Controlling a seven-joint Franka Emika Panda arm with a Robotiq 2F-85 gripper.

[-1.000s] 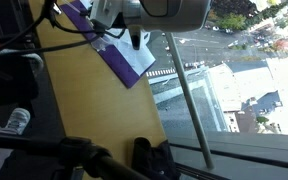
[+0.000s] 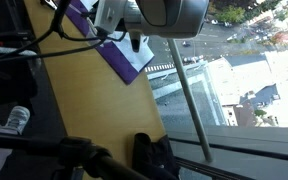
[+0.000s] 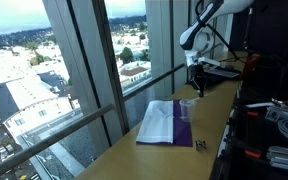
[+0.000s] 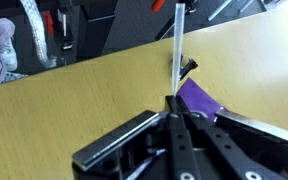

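My gripper is shut, its fingertips close together in the wrist view. From the fingertips a thin white strip (image 4: 177,50) stretches toward the top of the frame, apparently pinched between them; what it is cannot be told. In exterior view 2 the gripper (image 3: 197,92) hangs above the far part of the table. Purple sheets (image 3: 181,131) lie flat there, with a white sheet (image 3: 157,124) over part of them. A purple corner (image 4: 197,98) shows beside the fingers in the wrist view. Close to it lies a small dark object (image 4: 188,69).
The tan table (image 3: 144,162) is mostly bare toward the near end. A window rail (image 2: 192,100) runs along its far side. Some dark gear (image 2: 154,155) sits at one table end in exterior view 1. A shoe (image 2: 19,119) is visible beside the table.
Over the last second the arm has shifted very slightly downward in exterior view 1. The sheets and the table look unchanged.
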